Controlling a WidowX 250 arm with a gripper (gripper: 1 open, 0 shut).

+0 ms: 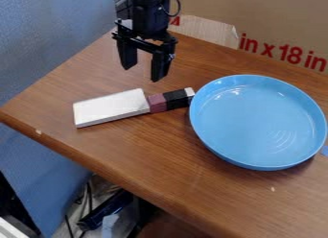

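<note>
My black gripper hangs over the back left of the wooden table, its two fingers spread open with nothing between them. Below it and a little toward the front lies a cleaver-like object with a white blade and a short handle in maroon and black with a light tip. The handle's end reaches close to a round blue plate on the right; I cannot tell whether they touch.
The wooden table is bare at the front and left. Cardboard with red print stands along the back. A blue padded surface lies beyond the left edge, with dark clutter below.
</note>
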